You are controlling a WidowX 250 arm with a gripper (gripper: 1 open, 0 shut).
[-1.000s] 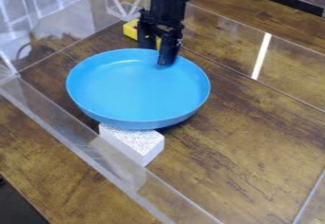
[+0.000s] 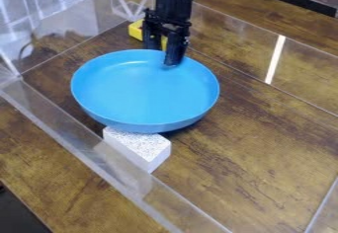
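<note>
A large blue plate (image 2: 142,91) is at least partly raised off the wooden floor of a clear-walled enclosure. My black gripper (image 2: 169,47) hangs at the plate's back rim, its tips low at or just over that rim; it is open, and I cannot make out anything held in it. A yellow block (image 2: 138,32) lies behind the plate, partly hidden by the gripper. A white speckled block (image 2: 136,149) sits at the plate's front, partly beneath or against its edge; which, I cannot tell.
Clear walls (image 2: 82,148) run along the left and front. The bare wooden floor (image 2: 258,148) to the right of the plate is free.
</note>
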